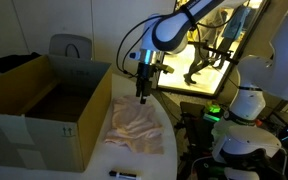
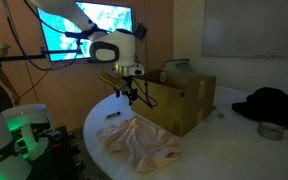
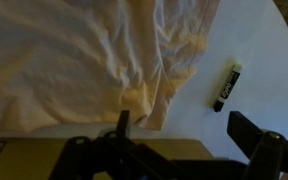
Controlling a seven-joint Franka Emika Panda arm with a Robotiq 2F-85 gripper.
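Observation:
A pale pinkish cloth (image 1: 136,128) lies crumpled on the white table; it also shows in the second exterior view as the cloth (image 2: 142,148). My gripper (image 1: 142,96) hangs above its far part, apart from it. From the wrist, the dark fingers of the gripper stand wide of each other, so it is open and holds nothing. Cloth (image 3: 69,60) fills the upper left of that view. A cardboard box (image 1: 36,135) with an open top stands beside the cloth; its edge (image 3: 44,155) runs along the bottom of the wrist view.
A black and white marker (image 3: 227,88) lies on bare table beside the cloth, near the rounded table edge. Across the table in the second exterior view are a black cloth heap (image 2: 284,103) and a grey round container (image 2: 270,131).

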